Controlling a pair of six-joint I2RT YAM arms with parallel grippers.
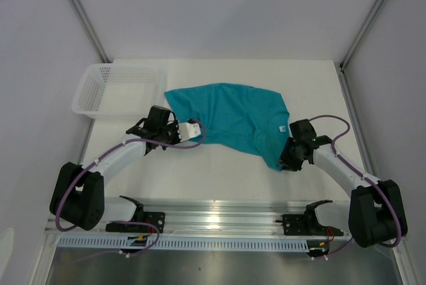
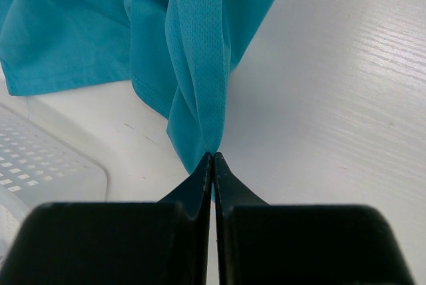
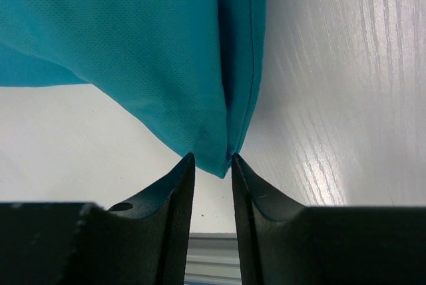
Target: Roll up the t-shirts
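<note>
A teal t-shirt lies spread and partly folded on the white table, its near edge running between my two arms. My left gripper is shut on a narrow gathered fold of the shirt, which rises to its fingertips in the left wrist view. At the shirt's near right corner, my right gripper stands open, one finger on each side of the cloth tip. Two fabric layers show at that corner. Whether the right fingertips touch the cloth, I cannot tell.
A white slotted basket stands at the back left, close to the shirt's left edge. Bare table lies in front of the shirt, and a metal rail borders the front.
</note>
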